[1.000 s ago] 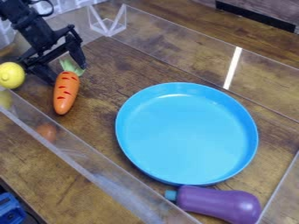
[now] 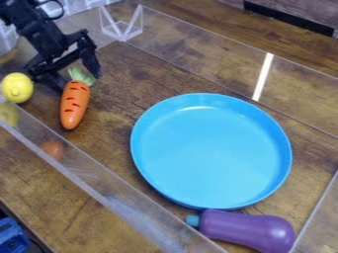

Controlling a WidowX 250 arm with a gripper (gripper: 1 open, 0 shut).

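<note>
My black gripper (image 2: 59,61) is at the upper left, low over the wooden surface, at the leafy top of an orange toy carrot (image 2: 74,104). The carrot lies on the wood with its pale green top under or beside the fingers. I cannot tell whether the fingers are shut on it.
A yellow toy (image 2: 18,87) sits left of the carrot. A large blue plate (image 2: 211,148) fills the centre right, with a purple eggplant (image 2: 244,229) below it. Clear plastic walls border the area. Bare wood (image 2: 158,74) lies above the plate.
</note>
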